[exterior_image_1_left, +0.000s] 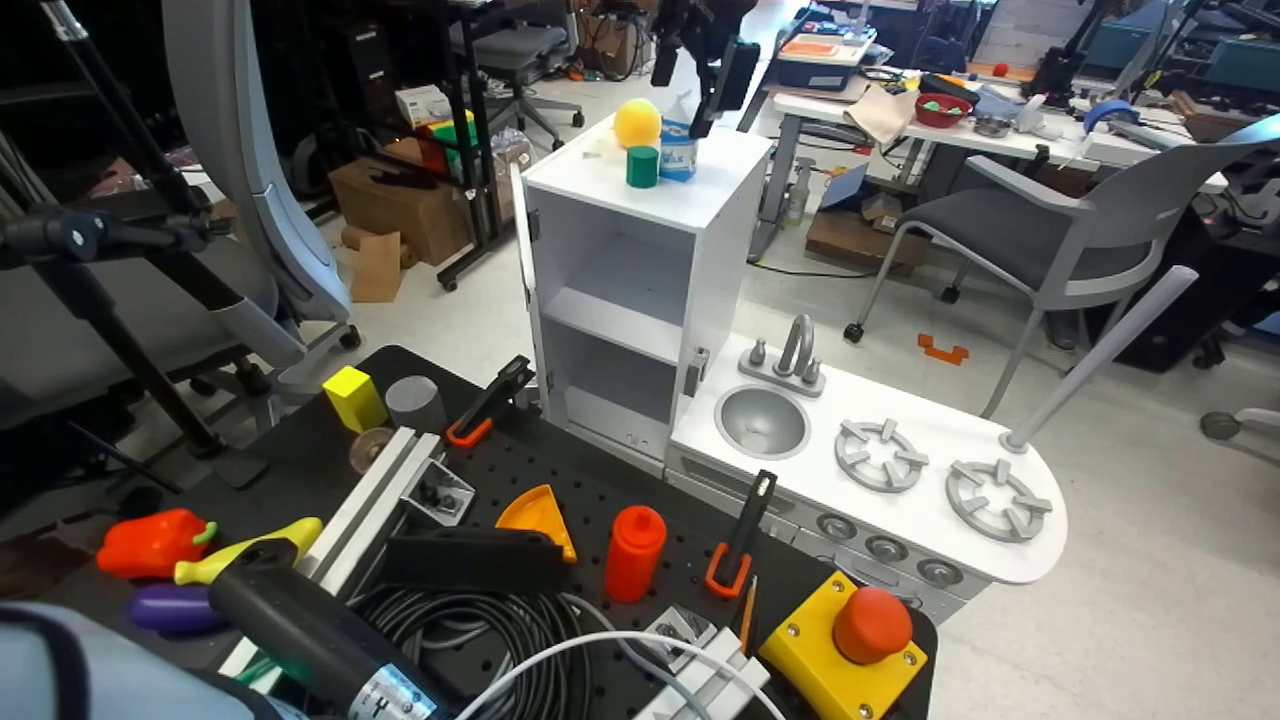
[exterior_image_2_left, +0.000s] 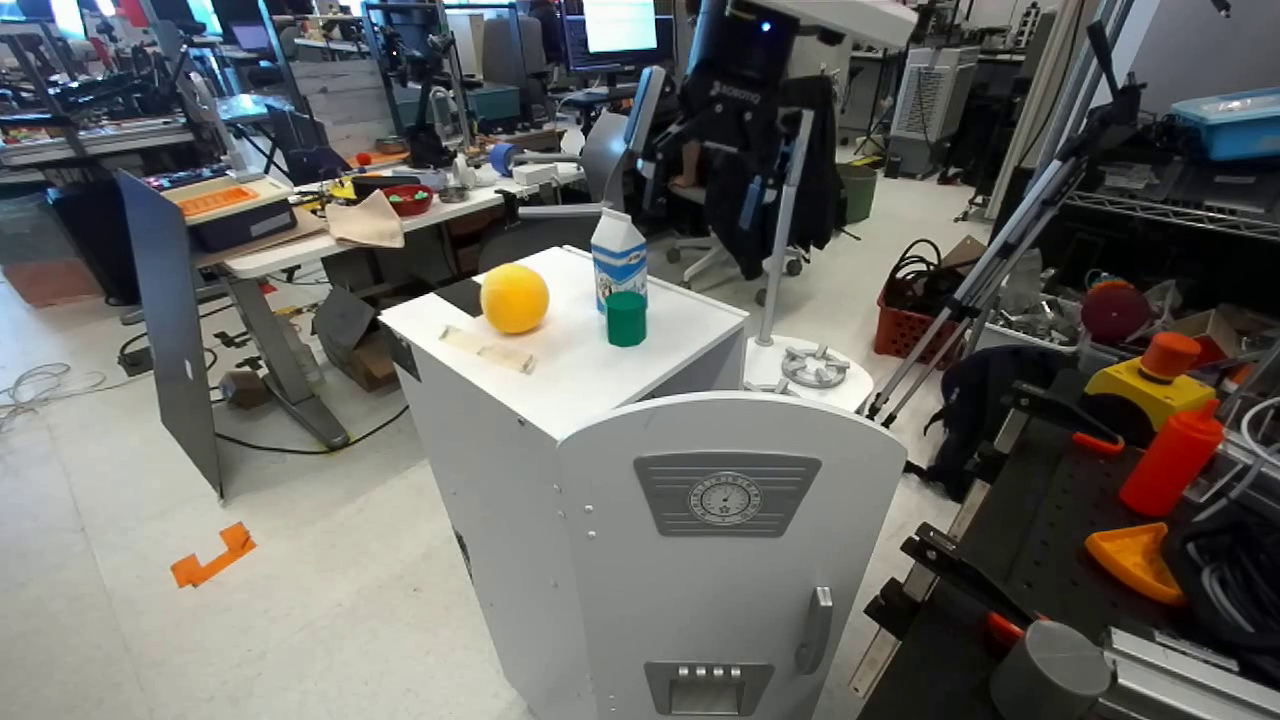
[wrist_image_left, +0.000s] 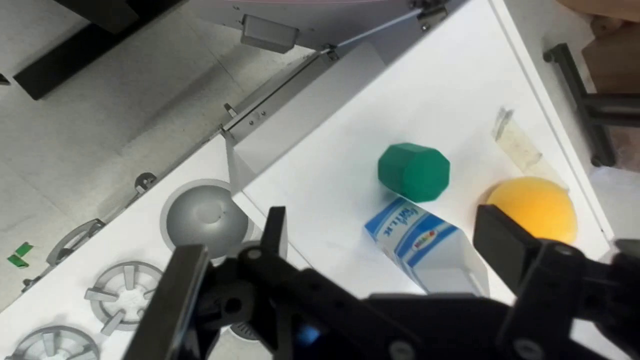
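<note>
My gripper stands open above the white cabinet, its fingers wide apart and nothing held. In the wrist view, the blue and white milk carton (wrist_image_left: 420, 240) lies below and between the fingers, nearer the right one. On the cabinet top (exterior_image_2_left: 564, 384) the carton (exterior_image_2_left: 619, 258) stands upright. A green cylinder (exterior_image_2_left: 625, 319) sits close beside it, and a yellow-orange ball (exterior_image_2_left: 515, 299) rests a little farther along. From the first exterior side, a gripper finger (exterior_image_1_left: 737, 77) partly overlaps the carton's top; contact cannot be made out.
The cabinet's door (exterior_image_2_left: 720, 576) hangs open. Next to the cabinet, lower down, is a counter with a sink (exterior_image_1_left: 763, 420) and stove burners (exterior_image_1_left: 882, 456). A tape strip (exterior_image_2_left: 486, 349) lies on the cabinet top. A black bench (exterior_image_1_left: 480, 480) carries tools and toy food.
</note>
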